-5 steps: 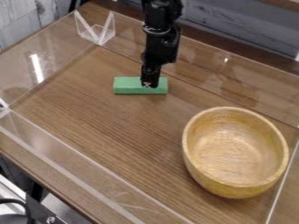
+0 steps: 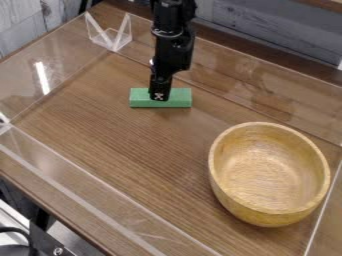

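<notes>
A green rectangular block (image 2: pixel 179 100) lies flat on the wooden table (image 2: pixel 94 150) in the upper middle of the camera view. The black gripper (image 2: pixel 159 92) reaches down from the top onto the block, its tip over the block's middle. The fingers look shut; whether anything is between them cannot be made out at this size.
A large yellow bowl (image 2: pixel 267 200) stands at the lower right. A clear plastic object (image 2: pixel 111 32) is at the upper left. A wall or edge runs along the back right. The front left and front middle of the table are clear.
The gripper has shifted slightly left over the block. The block looks to be in the same place.
</notes>
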